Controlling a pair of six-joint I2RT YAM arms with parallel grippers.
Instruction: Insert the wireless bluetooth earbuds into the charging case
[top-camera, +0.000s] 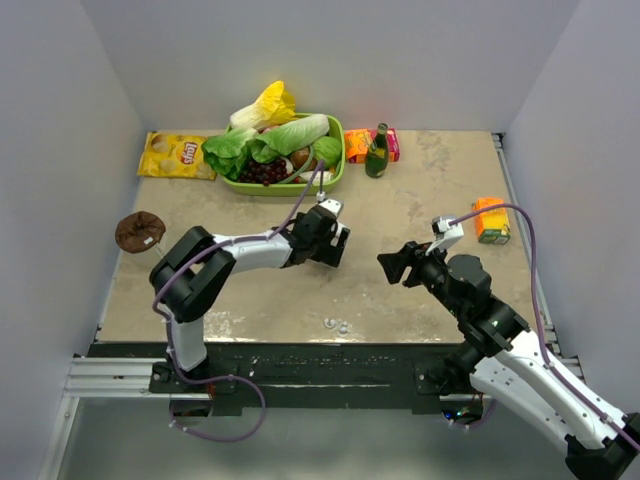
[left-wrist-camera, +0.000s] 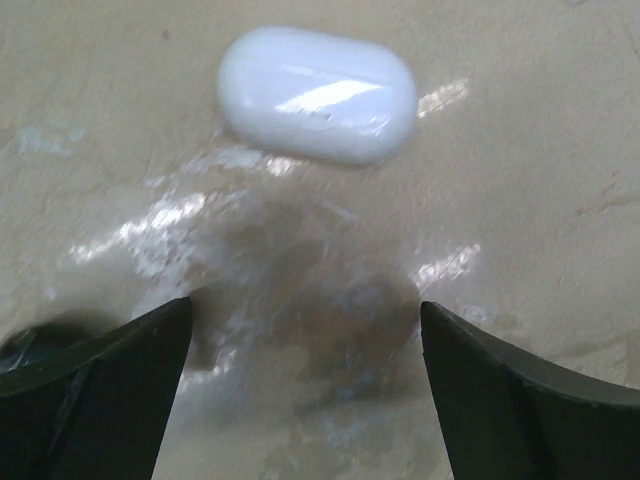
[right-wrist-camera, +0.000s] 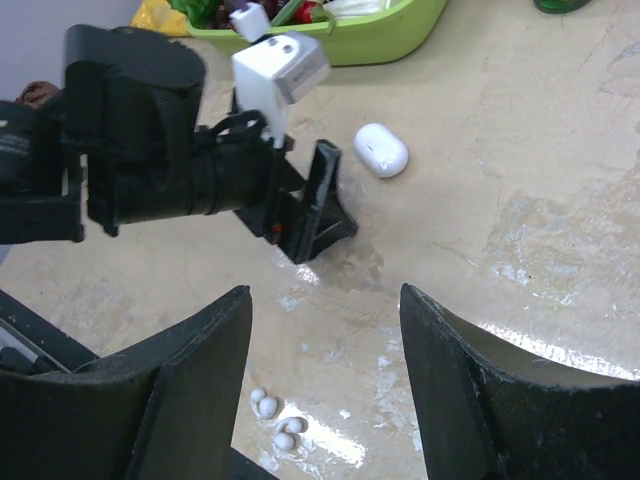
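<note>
The white charging case (left-wrist-camera: 318, 95) lies closed on the table, beyond the spread fingertips of my left gripper. That gripper is open over bare tabletop. In the right wrist view the case (right-wrist-camera: 381, 150) sits to the right of the left arm's fingers (right-wrist-camera: 316, 195). Several small white earbud pieces lie near the table's front edge, in two clusters, one left (top-camera: 330, 323) and one right (top-camera: 344, 327). My right gripper has its fingers apart with nothing between them. From above, the right gripper (top-camera: 393, 275) hovers right of centre.
A green basket of vegetables (top-camera: 342, 172) stands behind the left gripper. A green bottle (top-camera: 377, 155) is at the back, a yellow chip bag (top-camera: 175, 157) at the back left. The left arm's elbow is close to a brown-topped pot (top-camera: 140, 232). An orange box (top-camera: 492, 222) stands right.
</note>
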